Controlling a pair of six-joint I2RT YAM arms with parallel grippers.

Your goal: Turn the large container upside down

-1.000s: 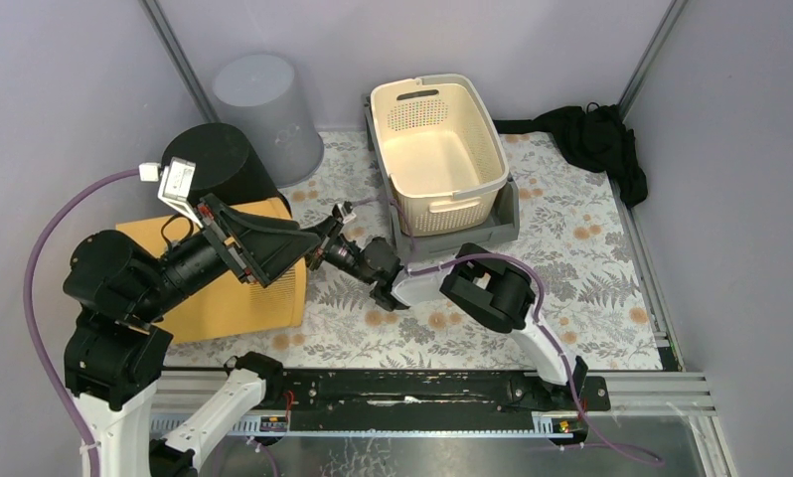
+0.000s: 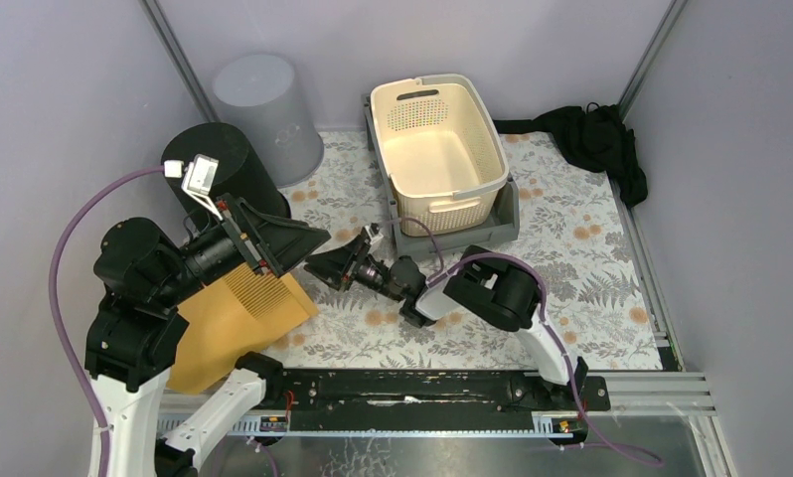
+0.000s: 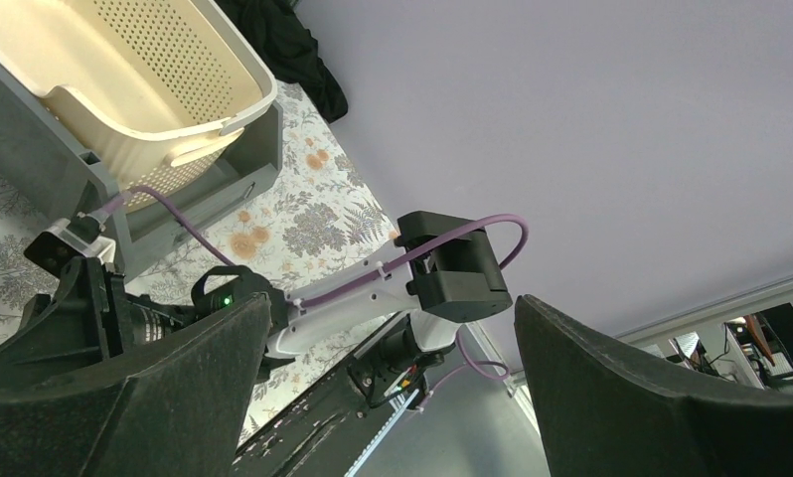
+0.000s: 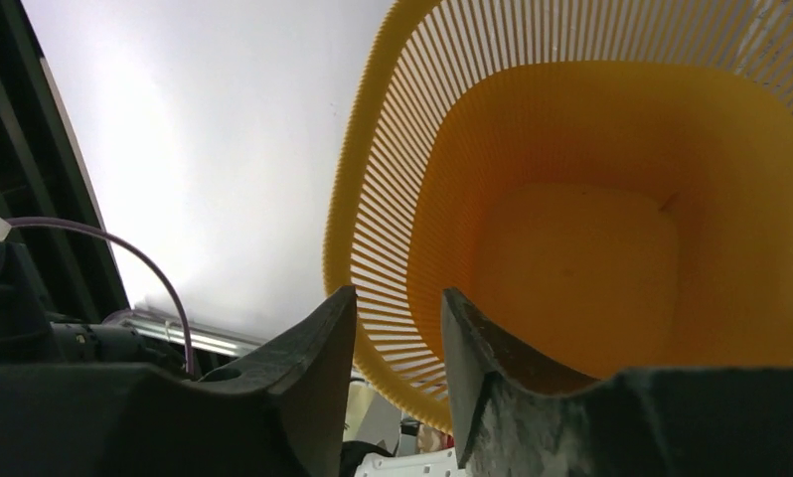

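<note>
The large yellow container (image 2: 209,343) lies partly under my left arm at the left of the table in the top view. The right wrist view looks into its open side, with the slotted wall and rim (image 4: 339,224) in front of the right gripper. My left gripper (image 2: 299,256) hangs above the container's right part; its fingers (image 3: 134,393) are wide apart with nothing between them. My right gripper has a gap between its fingers. The rim shows through that gap; whether it lies between or behind the fingers, I cannot tell.
A cream basket (image 2: 442,149) sits in a grey bin (image 2: 507,214) at the back middle. Behind the left arm stand a black bin (image 2: 224,159) and a grey bin (image 2: 268,109). Black cloth (image 2: 596,139) lies back right. The right table area is clear.
The container's left end has swung toward the table front, and its upper edge no longer shows behind the left arm. My right gripper has moved right and frontward; the left shifted slightly right.
</note>
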